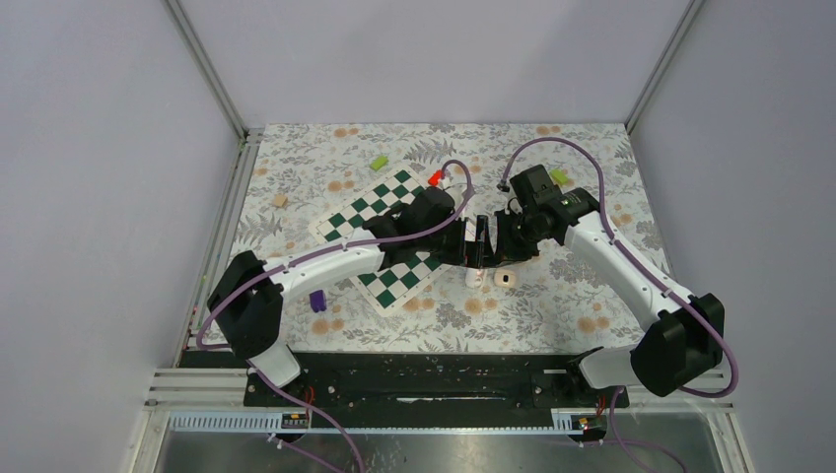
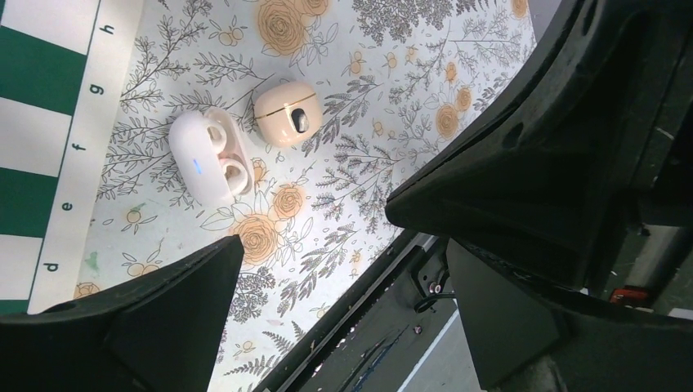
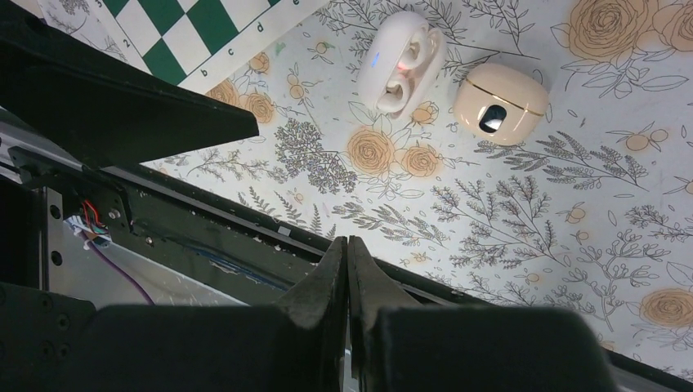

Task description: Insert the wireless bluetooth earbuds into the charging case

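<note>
On the patterned mat lies a white rounded charging case with a small blue light lit. Two white ring-shaped earbuds show along its open side; how deep they sit I cannot tell. Beside it, apart, rests a beige case with a gold band and a dark oval window. My left gripper is open above the mat, nothing between its fingers. Close by on the right, my right gripper has its fingertips together, and nothing shows between them. From above, the grippers partly hide the white case.
A green and white checkered board lies under the left arm. Green, red and purple blocks sit well away, among them a purple block. The mat in front of both cases is clear. The two grippers stand very close together.
</note>
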